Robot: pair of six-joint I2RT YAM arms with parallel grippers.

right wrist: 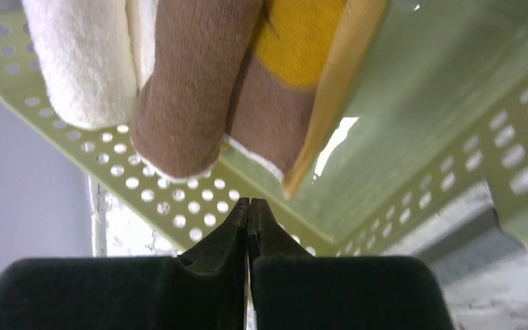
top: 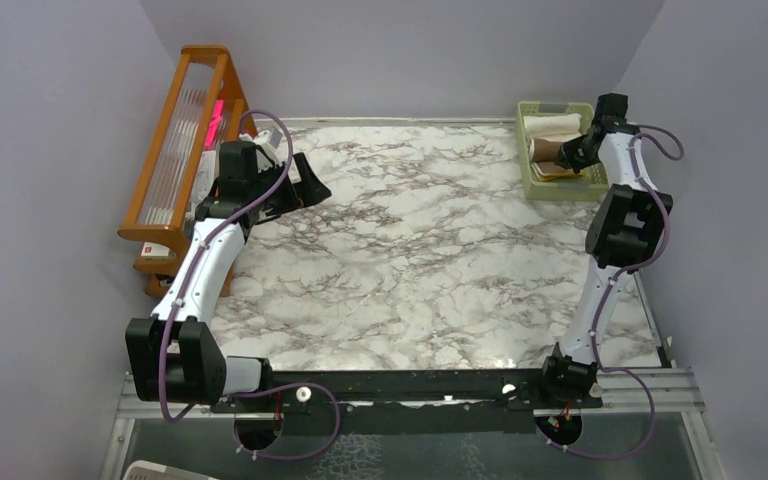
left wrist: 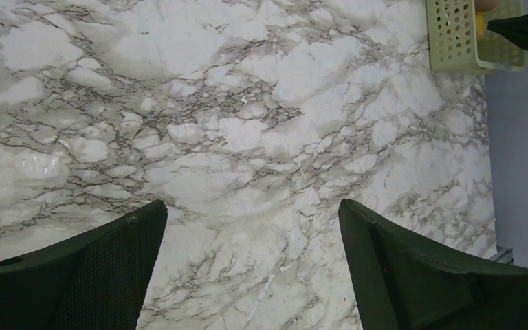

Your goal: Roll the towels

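Towels lie side by side in the green basket (top: pixel 522 165) at the back right. One is a white towel roll (top: pixel 552 125); beside it is a brown towel roll (top: pixel 546 149). A yellow and brown towel (right wrist: pixel 285 75) shows next to the brown roll in the right wrist view. My right gripper (top: pixel 566 156) is over the basket; its fingertips meet, with nothing visible between them (right wrist: pixel 249 203). Whether it touches a towel is unclear. My left gripper stands open above the table's left side, empty.
A wooden rack (top: pixel 172 145) with clear slats and pink items stands at the left, close behind my left arm. The marble table (top: pixel 410 230) is bare between the arms. Grey walls close in the back and sides.
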